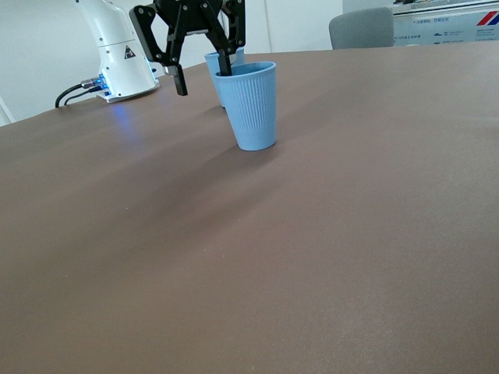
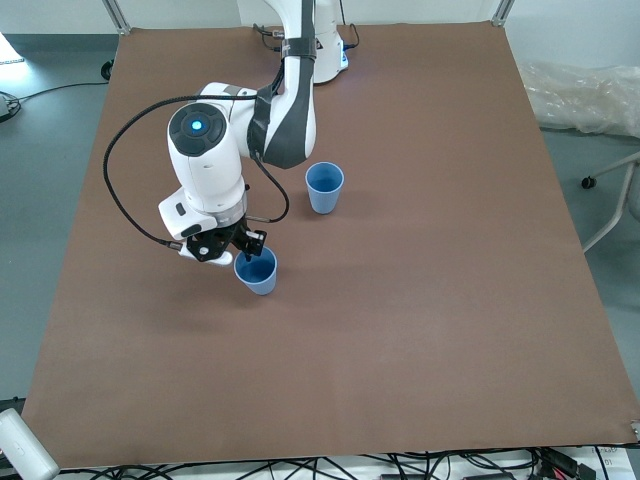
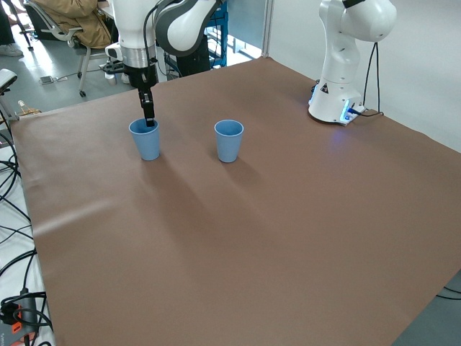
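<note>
Two light blue cups stand on the brown tabletop. The nearer ribbed cup (image 1: 249,113) has one black finger of my gripper (image 1: 202,78) reaching down into its mouth, while the other finger hangs outside it, so the fingers stand open around the rim. In the left view that cup (image 2: 255,280) sits under the gripper; in the right view it is the left-hand cup (image 3: 145,144). The second cup (image 2: 325,195) stands apart, seen also in the right view (image 3: 228,144) and partly hidden in the top view.
A robot base (image 3: 333,101) stands at the far end of the table. Cables run along one edge, and chairs are beyond the table. Much of the brown surface (image 2: 420,330) is clear.
</note>
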